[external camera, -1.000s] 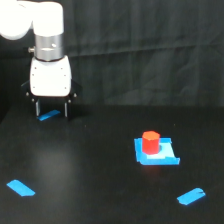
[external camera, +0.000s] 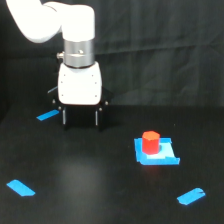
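A small red block (external camera: 151, 142) rests on a white patch (external camera: 165, 155) framed with blue tape, right of centre on the dark table. Well to the left and farther up the view is my gripper (external camera: 81, 117), pointing down from the white arm. Its two dark fingers (external camera: 98, 117) stand wide apart with nothing visible between them. A clear stretch of table separates it from the red block.
Blue tape strips lie at the front left (external camera: 20, 188), the front right (external camera: 191, 196) and beside the gripper at the left (external camera: 47, 115). A dark curtain (external camera: 150, 50) hangs behind. The table's middle and front are otherwise free.
My gripper has moved right and somewhat lower in the view, uncovering the left tape strip. The red block and its taped patch have stayed put.
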